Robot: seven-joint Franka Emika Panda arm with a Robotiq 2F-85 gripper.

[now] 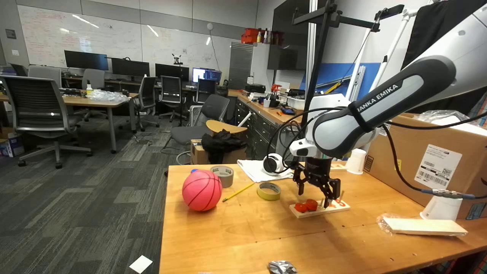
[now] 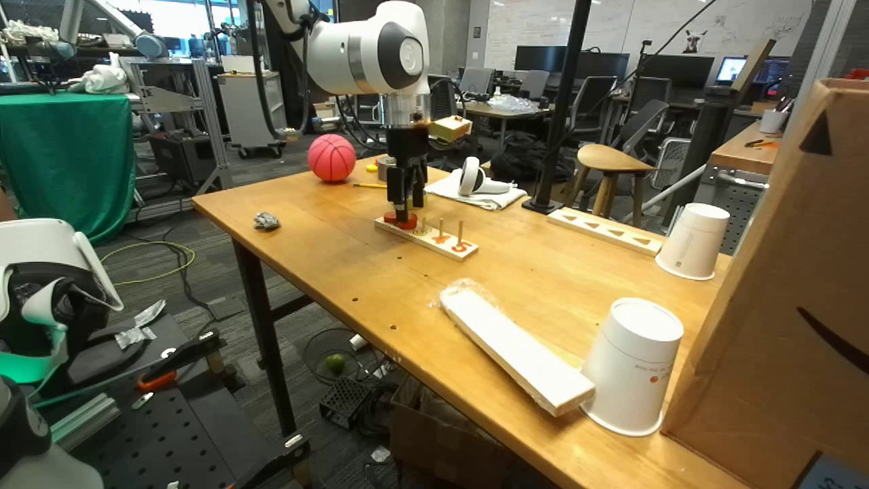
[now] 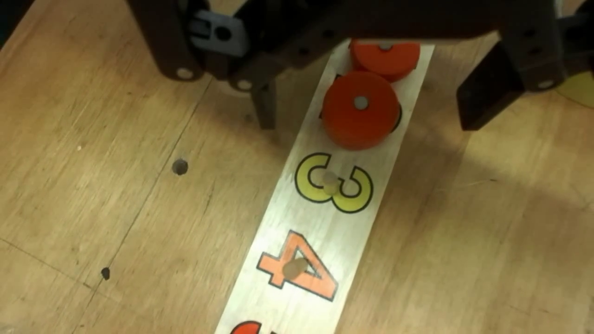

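Note:
A narrow wooden number board (image 3: pixel 312 222) with upright pegs runs across the wrist view. Bare pegs rise from the yellow 3 (image 3: pixel 356 189) and the orange 4 (image 3: pixel 300 267). One red disc (image 3: pixel 362 111) sits on the peg just above the 3, and a second red disc (image 3: pixel 385 58) is on the peg at the board's end, partly hidden by the gripper. My gripper is open above the board, its fingers apart on either side and nothing held. In exterior view 2 the gripper (image 2: pixel 405 213) points straight down close over the discs.
A pink ball (image 1: pixel 202 190), tape rolls (image 1: pixel 269 191) and a pencil (image 1: pixel 238 192) lie left of the board. On the other side are a wrapped white plank (image 2: pixel 513 346), paper cups (image 2: pixel 633 367) and a large cardboard box (image 2: pixel 774 285). The front table is mostly clear.

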